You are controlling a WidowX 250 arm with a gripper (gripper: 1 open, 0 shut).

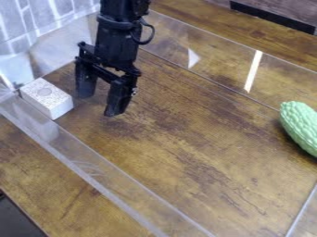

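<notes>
My black gripper [102, 87] hangs low over the wooden surface, left of centre, open with its two fingers apart and nothing visible between them. A pale rectangular block [47, 97] lies just left of it, against the clear plastic wall. A green bumpy vegetable-like object [301, 127] lies at the right edge, far from the gripper.
Clear plastic walls [106, 176] border the wooden area [198, 157] along the left front, back and right. Whitish translucent material [28, 32] stands at the top left. The middle and front of the wooden area are clear.
</notes>
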